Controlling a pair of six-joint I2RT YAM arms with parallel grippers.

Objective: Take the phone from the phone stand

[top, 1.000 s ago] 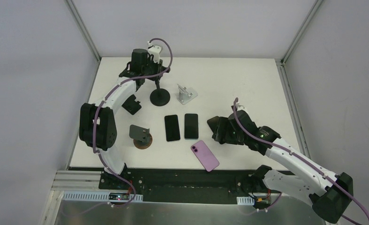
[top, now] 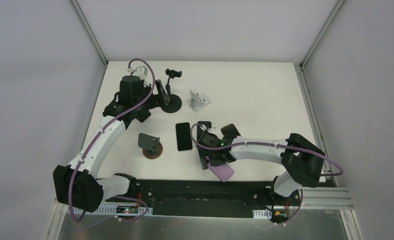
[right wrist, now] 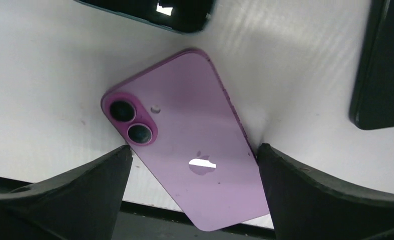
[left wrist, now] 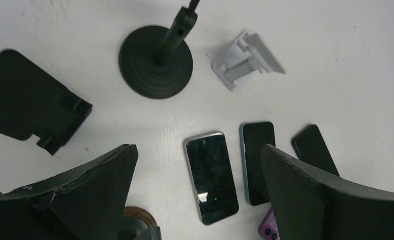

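The purple phone (right wrist: pixel 194 130) lies flat on the white table, camera side up. My right gripper is open over it, one finger on each side; contact is unclear. My left gripper is open, high above the table near the tall black stand (top: pixel 171 104), with nothing between its fingers. Three dark phones lie flat as well: one in the middle (left wrist: pixel 212 177), another beside it (left wrist: pixel 258 162) and a third at the right (left wrist: pixel 315 149). No phone shows on the silver stand (top: pixel 200 102) or the round-based stand (top: pixel 151 146).
A flat black stand (left wrist: pixel 29 95) lies at the left, partly beneath my left arm in the top view. The table's front edge (top: pixel 184 179) runs close to the purple phone. Clear table (top: pixel 255 95) spreads across the back right.
My left gripper has drawn away from the top of the tall black stand, leftward and nearer the front. The right gripper has travelled left to the purple phone. The phones have not visibly moved.
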